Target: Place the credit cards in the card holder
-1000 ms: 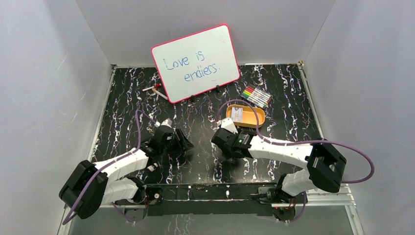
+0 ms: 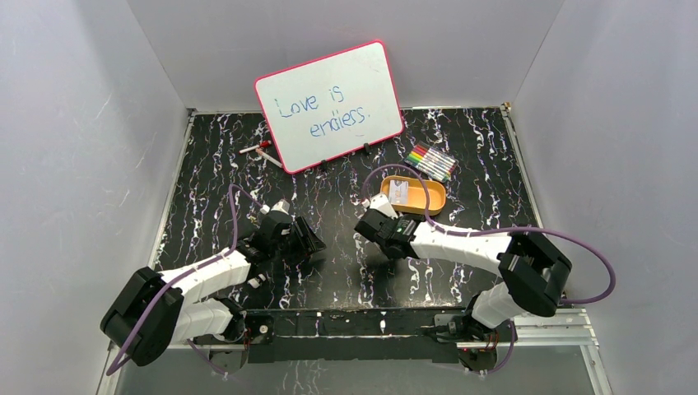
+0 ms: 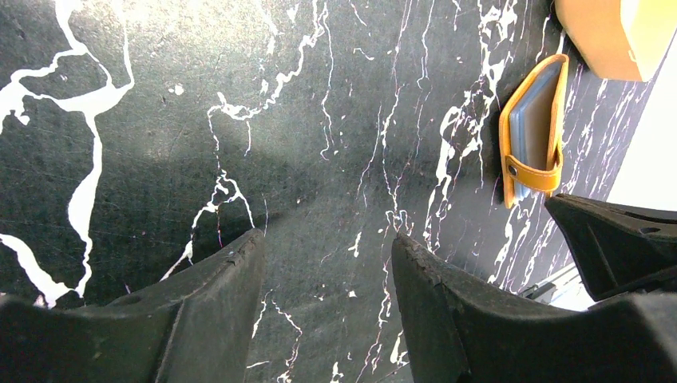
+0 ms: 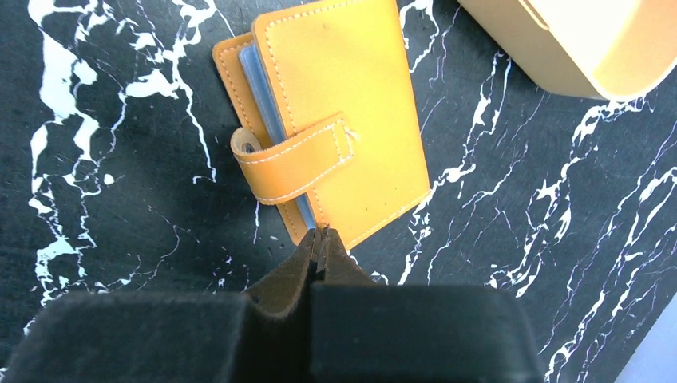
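Observation:
An orange leather card holder (image 4: pixel 351 88), closed by its snap strap (image 4: pixel 295 163), lies on the dark marbled table. My right gripper is shut, its fingertips at the holder's near edge with nothing seen between them; touching or just above, I cannot tell. In the left wrist view the holder (image 3: pixel 511 120) shows its open side, with bluish sleeves inside. My left gripper stands open over bare table, well apart from the holder. A pale card (image 2: pixel 398 192) lies in the orange tray (image 2: pixel 436 197). From above, the right arm hides the holder.
Coloured markers (image 2: pixel 431 162) lie behind the tray. A whiteboard (image 2: pixel 329 107) with writing leans at the back, two loose pens (image 2: pixel 268 157) by its left edge. Between the two grippers the table is clear.
My right arm has shifted slightly back and left over the holder. Just now my right gripper closed at the holder's near edge without getting hold of it. The left arm stays still.

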